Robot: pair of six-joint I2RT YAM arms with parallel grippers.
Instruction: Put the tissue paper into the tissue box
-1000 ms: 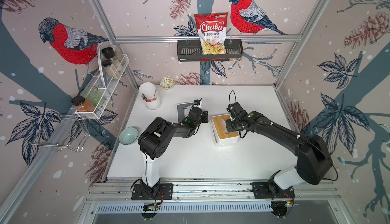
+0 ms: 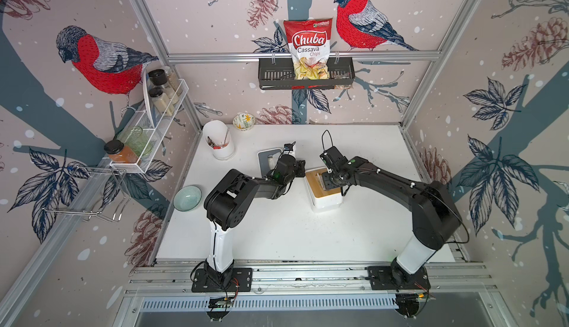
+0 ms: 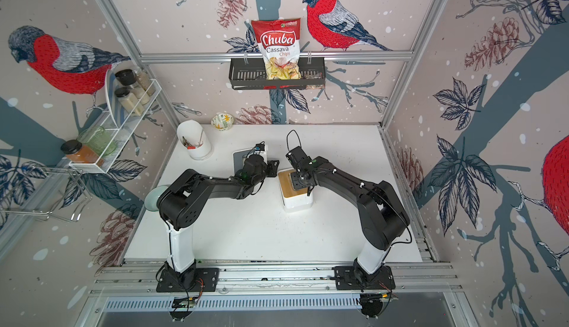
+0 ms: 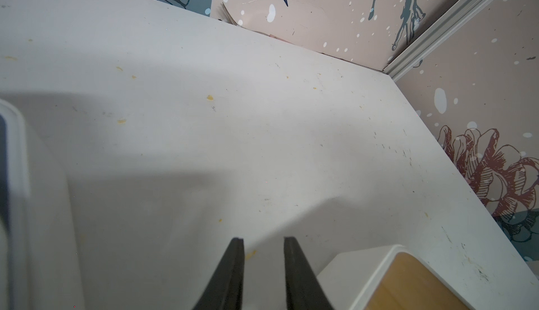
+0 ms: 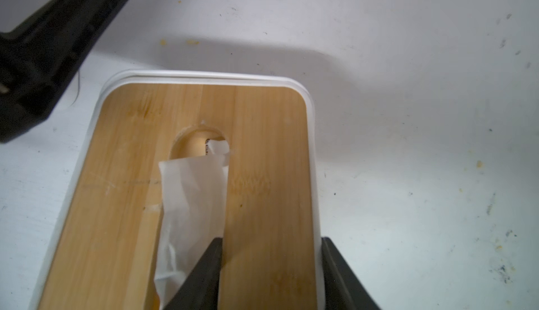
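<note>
The tissue box (image 2: 326, 202) is white with a wooden lid and stands mid-table. A strip of white tissue paper (image 5: 193, 197) sticks up through the slot in that lid. My right gripper is shut on the box's right side, one finger in the slot beside the tissue and the other outside the rim. Left of the box is my left gripper (image 2: 302, 168), its fingers (image 4: 231, 268) a little apart with nothing between them. In the left wrist view the box's corner (image 4: 365, 276) shows just to the right of those fingers.
A grey-topped white container (image 2: 263, 158) stands behind the left arm. Farther left are a white bin (image 2: 218, 143), a patterned bowl (image 2: 243, 121) and a green bowl (image 2: 187, 198). The table (image 2: 355, 232) is bare in front of the box.
The right arm and the tissue box have shifted a little left, bringing the box closer to the left gripper. The left arm has barely moved.
</note>
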